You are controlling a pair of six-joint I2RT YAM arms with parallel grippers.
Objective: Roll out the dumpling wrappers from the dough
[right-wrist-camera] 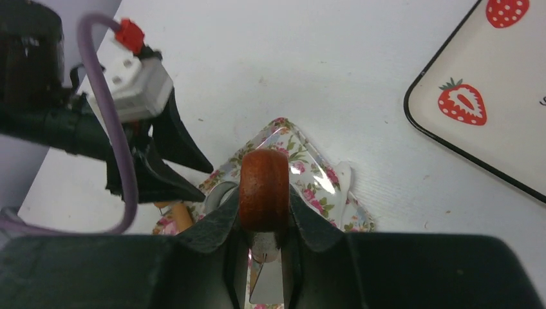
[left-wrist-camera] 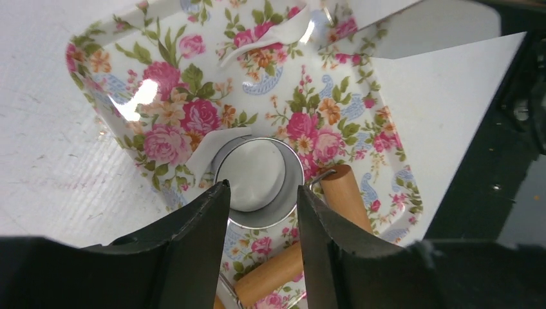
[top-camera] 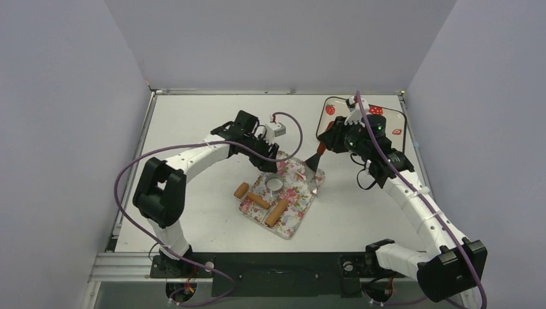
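The floral tray (top-camera: 293, 215) holds a metal ring cutter (left-wrist-camera: 293, 193) with pale dough (left-wrist-camera: 254, 168) inside, white scraps beside it, and wooden rollers (top-camera: 277, 212). My left gripper hovers over the cutter, its fingers apart with nothing seen between them. My right gripper is shut on the orange-brown handle of a metal scraper (top-camera: 312, 165), whose blade is over the tray's right part, at the upper right in the left wrist view.
A strawberry-print tray (top-camera: 388, 135) lies at the back right, partly under my right arm. The table is otherwise clear at the left and back.
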